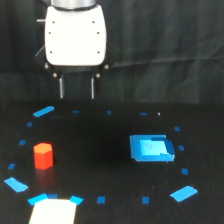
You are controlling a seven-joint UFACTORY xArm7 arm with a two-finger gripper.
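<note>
High over the far part of the black table hangs my gripper [77, 97], open, its two thin fingers apart with nothing between them. An orange-red block [43, 156] rests on the table at the left, below the gripper and a little to its left in the picture. Toward the right lies a flat blue square [135, 148] with a lighter blue patch [153, 147] in its middle. The gripper touches neither of these.
A pale cream square [53, 212] is cut by the bottom edge. Blue tape strips [43, 111] and small blue marks dot the table's borders. Between the block and the blue square the table [95, 155] is bare.
</note>
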